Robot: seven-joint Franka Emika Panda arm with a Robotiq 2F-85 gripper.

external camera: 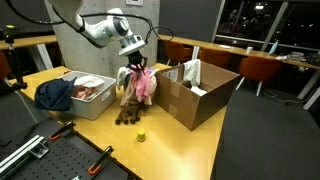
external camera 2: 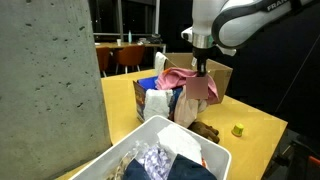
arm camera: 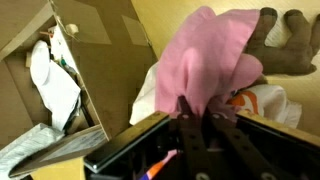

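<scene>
A pink cloth (external camera: 145, 84) hangs bunched from my gripper (external camera: 137, 66), which is shut on it. In the wrist view the pink cloth (arm camera: 203, 55) rises from between the fingers and covers much of what lies behind. Pale cloth (external camera 2: 158, 103) is beside and below the pink one, near the table; whether the two are joined cannot be told. A brown plush toy (external camera: 128, 114) lies on the table just in front of the cloths.
An open cardboard box (external camera: 181, 106) stands right of the cloths, with white cloth (arm camera: 55, 78) inside. At left is a white basket (external camera: 92, 106) of dark and light cloths. A small yellow object (external camera: 141, 135) sits nearer the front. The right front of the table is clear.
</scene>
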